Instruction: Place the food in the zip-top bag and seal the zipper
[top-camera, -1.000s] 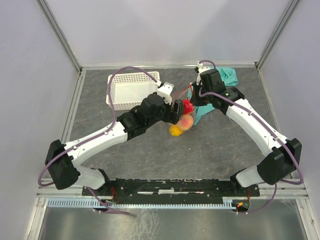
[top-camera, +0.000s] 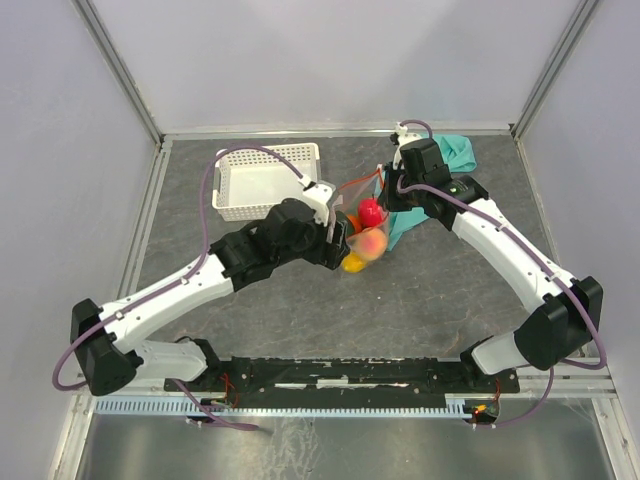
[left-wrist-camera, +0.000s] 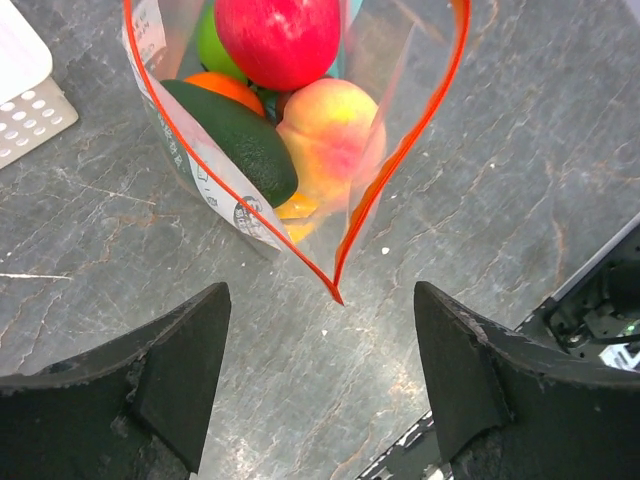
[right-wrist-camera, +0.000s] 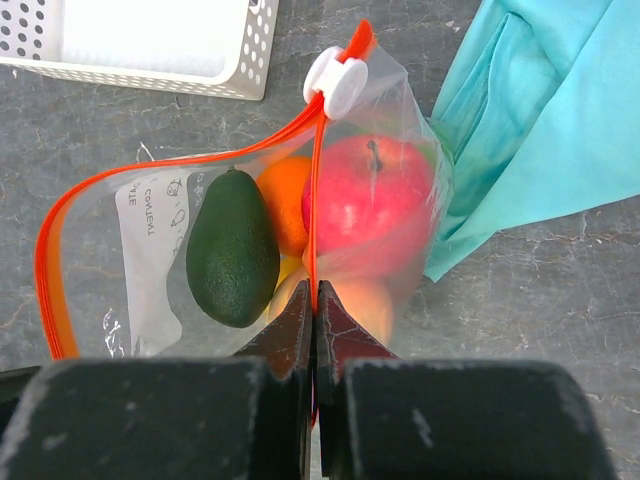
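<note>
The clear bag with an orange-red zip edge stands with its mouth spread, food inside. In it I see an avocado, a red apple, an orange, a peach and something yellow low down. A white slider sits at one end of the zip. My right gripper is shut at the bag's edge, the orange strip running between its fingers. Open and empty, my left gripper faces the near corner of the zip edge, which hangs just ahead of its fingertips.
A white perforated basket, apparently empty, stands at the back left. Turquoise cloth lies behind and right of the bag. Bare grey table extends in front.
My left gripper has drawn back left from the bag's mouth and toward the table's front. The right arm has kept still at the bag's edge.
</note>
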